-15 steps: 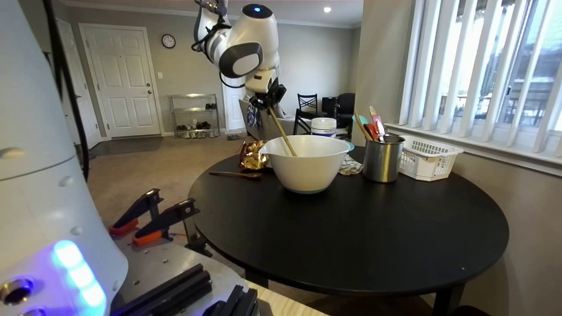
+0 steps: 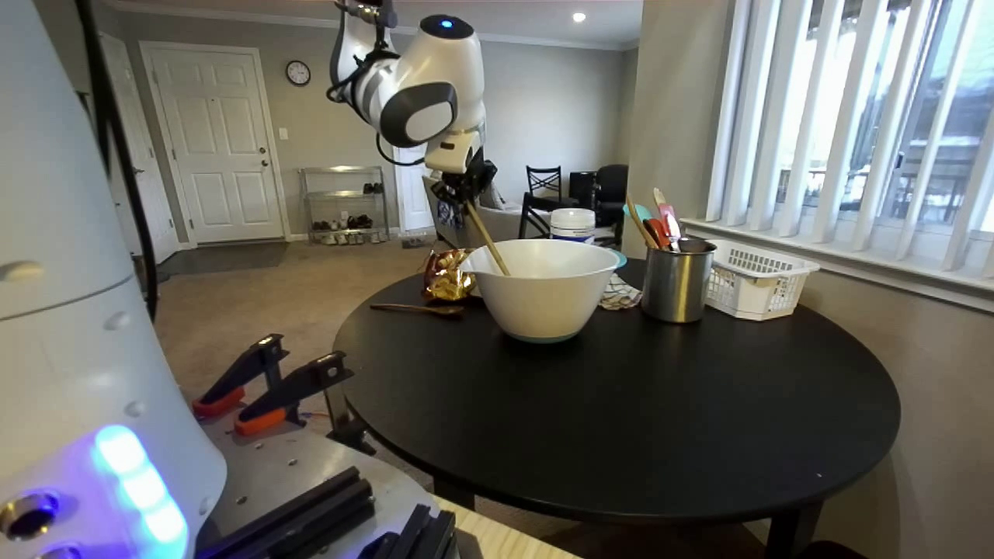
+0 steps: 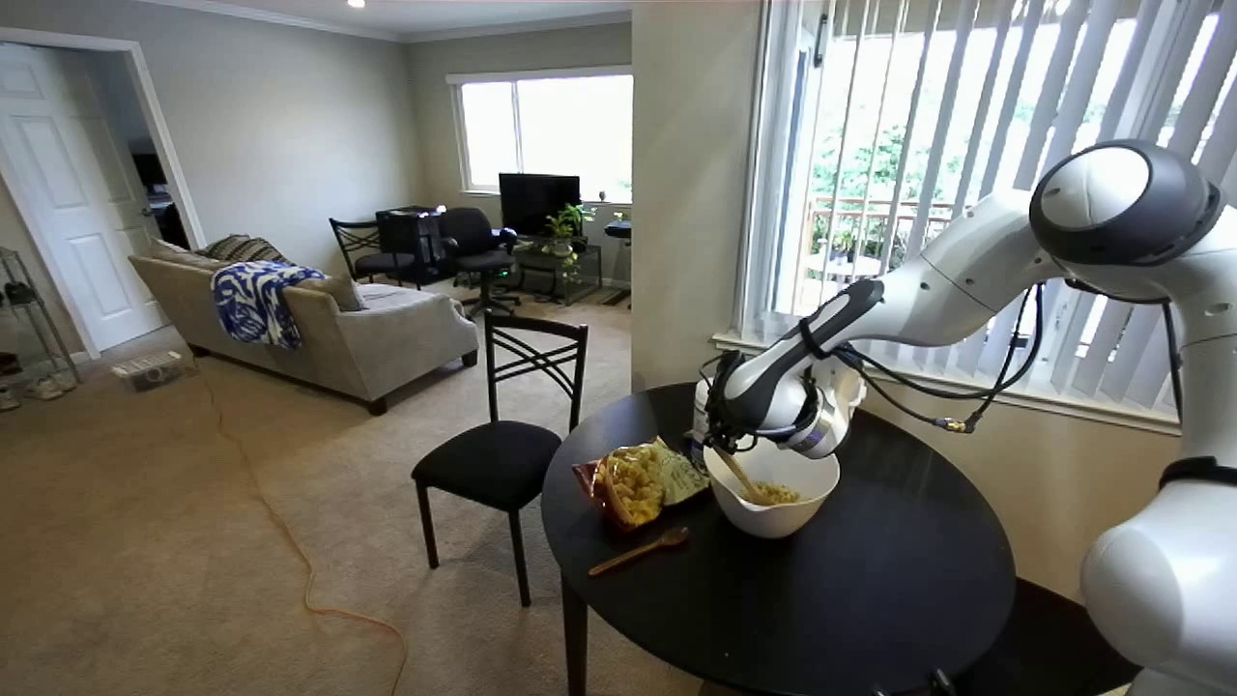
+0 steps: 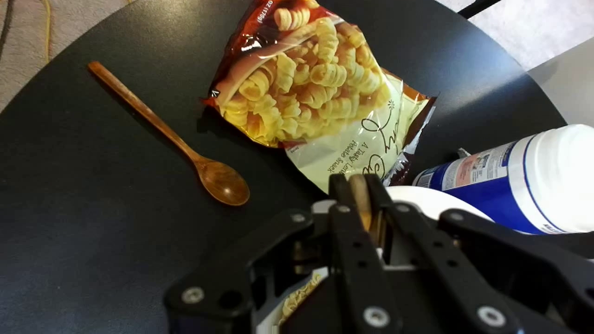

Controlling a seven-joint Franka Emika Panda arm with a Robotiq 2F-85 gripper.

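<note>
My gripper is shut on the handle of a light wooden utensil [image 2: 487, 239]. The utensil slants down into the white bowl [image 2: 545, 298], its lower end inside. In exterior view 2 the bowl [image 3: 760, 520] holds yellow curly snacks [image 3: 774, 494], and the wooden utensil [image 3: 735, 472] leans among them. The handle's end [image 4: 360, 195] shows between the fingers in the wrist view, where the gripper hides most of the bowl. A brown wooden spoon [image 4: 222, 181] lies on the black table, left of the gripper in that view.
Beside the bowl lies an opened snack bag [image 4: 312, 83]. A white and blue canister [image 4: 501, 181] stands close by. A metal pot of utensils [image 2: 677, 284] and a white basket [image 2: 759, 279] stand near the window. The table's near part [image 2: 643, 419] is clear.
In exterior view 1, my gripper and the utensil have shifted slightly left, with the handle moving toward the bowl's left rim. The bowl and spoon have stayed in place.
</note>
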